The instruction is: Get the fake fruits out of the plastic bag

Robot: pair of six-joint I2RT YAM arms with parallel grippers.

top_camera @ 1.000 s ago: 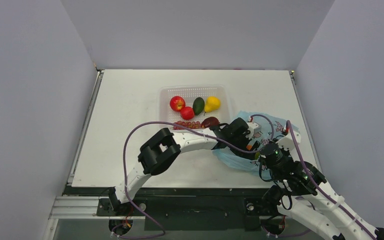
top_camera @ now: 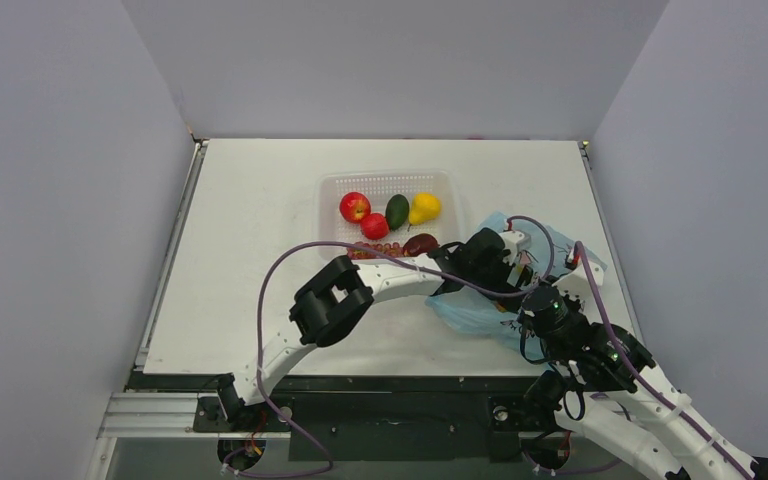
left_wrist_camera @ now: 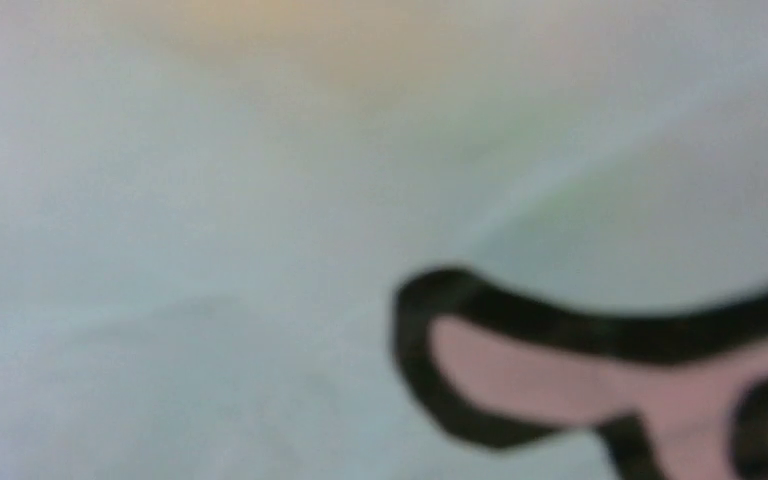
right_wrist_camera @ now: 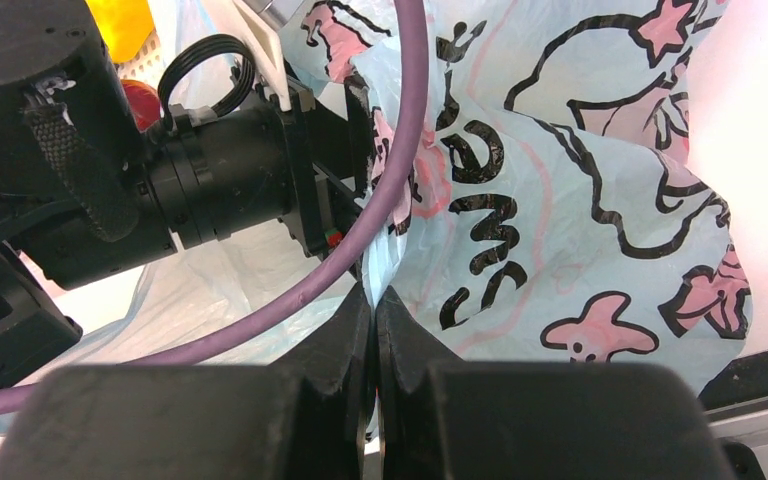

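Note:
A pale blue plastic bag (top_camera: 468, 318) with printed drawings lies on the right of the table. My left gripper (top_camera: 512, 270) is down inside it, largely hidden; its own wrist view shows only blurred bag film (left_wrist_camera: 210, 200), with faint orange and green behind. Its fingers cannot be made out. In the right wrist view my right gripper is shut on a gathered fold of that bag, next to the left gripper's black housing. Any fruit inside the bag is too hidden to identify.
A white basket (top_camera: 325, 205) behind the left arm holds several fruits, including a pear (top_camera: 424, 207) and an avocado (top_camera: 397, 211). A purple cable crosses both arms. The left of the table (top_camera: 225, 250) is clear.
My left arm has shifted slightly toward the back and right, deeper over the bag, and the bag has bunched around it. The right arm looks unmoved.

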